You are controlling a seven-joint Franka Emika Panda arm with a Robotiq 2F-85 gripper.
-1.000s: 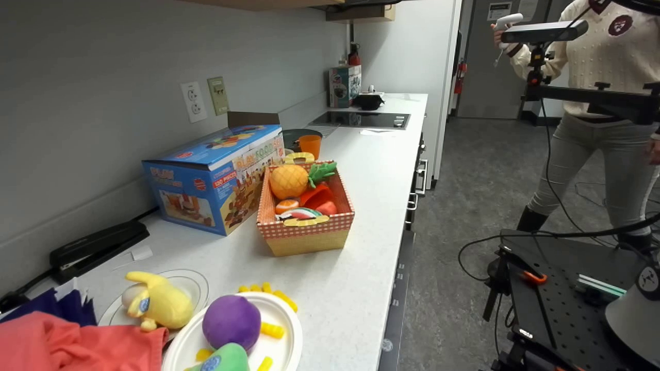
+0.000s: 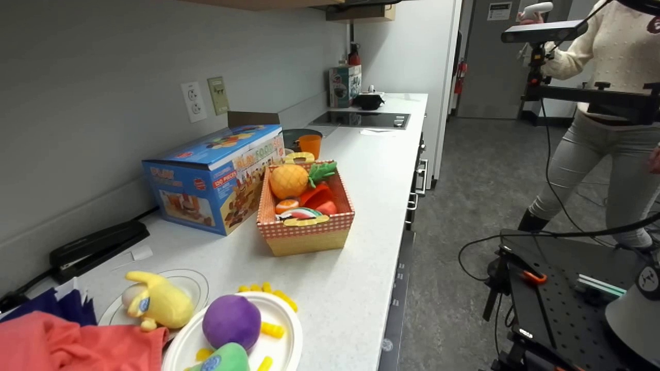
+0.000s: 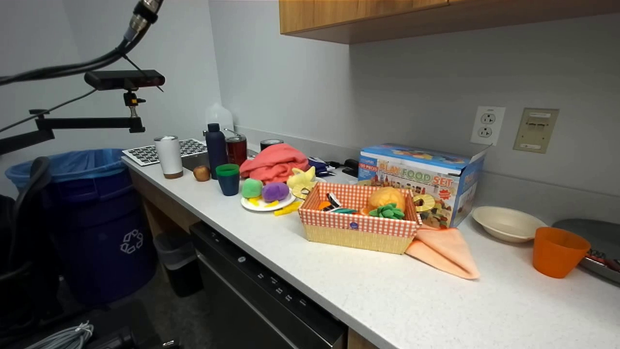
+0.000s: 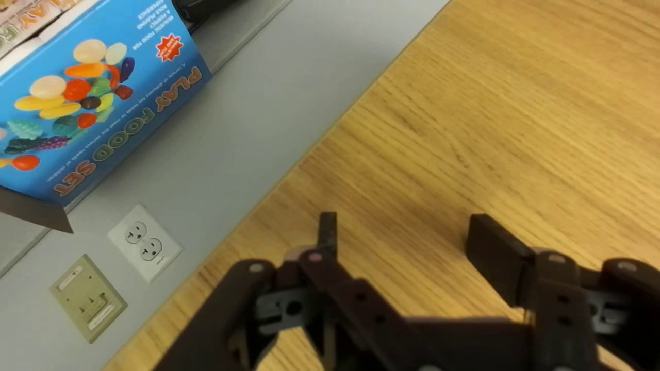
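In the wrist view my gripper stands open, its dark fingers (image 4: 495,253) well apart with nothing between them. Behind them lies the wooden front of the cabinet (image 4: 470,111). Neither exterior view shows the gripper. A red-checked basket (image 2: 307,242) on the counter holds a toy pineapple (image 2: 289,180) and other play food. Nearer the first exterior camera, a white plate (image 2: 291,309) carries a purple toy (image 2: 231,321), a green toy (image 2: 226,358) and yellow pieces.
The blue play food box (image 2: 185,198) stands against the wall behind the basket. An orange cup (image 3: 559,251), a pale bowl (image 3: 507,224) and a peach cloth (image 3: 444,251) lie to its right. The wooden cabinet (image 3: 372,17) overhangs the counter. The front right counter is bare.
On the counter nothing has moved. The person in the background has shifted to the right, the white hand-held controller moving with the hand.
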